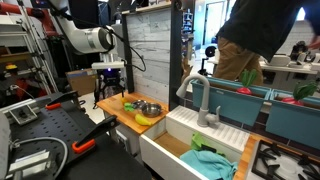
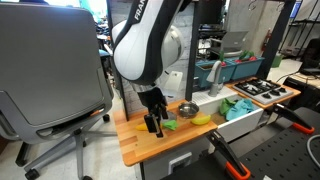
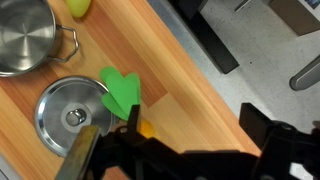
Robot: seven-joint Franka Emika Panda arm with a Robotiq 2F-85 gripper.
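Over the wooden counter, my gripper is open, with bare wood between its fingertips in the wrist view. In exterior view 2 the gripper (image 2: pixel 155 126) points down close to the counter. A green, leaf-like item (image 3: pixel 122 90) lies partly over a steel lid (image 3: pixel 62 112) with a metal knob. Just beside the left finger shows a small orange thing (image 3: pixel 147 128), mostly hidden by it. A steel pot (image 3: pixel 25 35) stands further up, with a yellow item (image 3: pixel 78 6) cut off at the top edge.
To the right of the wooden counter is a white sink (image 1: pixel 180 144) with a tall faucet (image 1: pixel 203 98) and a teal cloth (image 1: pixel 208 164). A stove (image 1: pixel 280 162) stands beyond. Someone in dark clothes (image 1: pixel 258 35) is behind the teal planters.
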